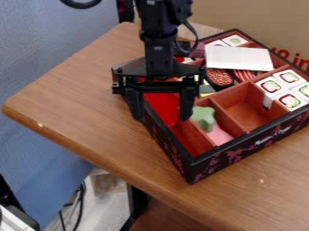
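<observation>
My gripper (pixel 161 104) hangs over the left part of a black, patterned bento-style box (pixel 248 149), its dark fingers reaching down into or just above a red compartment. No piece is between the fingertips. The box has red and orange compartments: a green piece (pixel 203 117) and a pink piece (pixel 219 135) lie in the front middle, an orange compartment (pixel 251 108) looks empty, white patterned pieces (pixel 285 88) fill the right section, and a white card (pixel 238 58) lies across the back over striped and speckled pieces.
The wooden table (pixel 72 104) is clear left of the box. Its left edge drops to the floor beside a blue surface (pixel 42 63). A cardboard panel (pixel 259 18) stands behind the box, and cables are near the lower left.
</observation>
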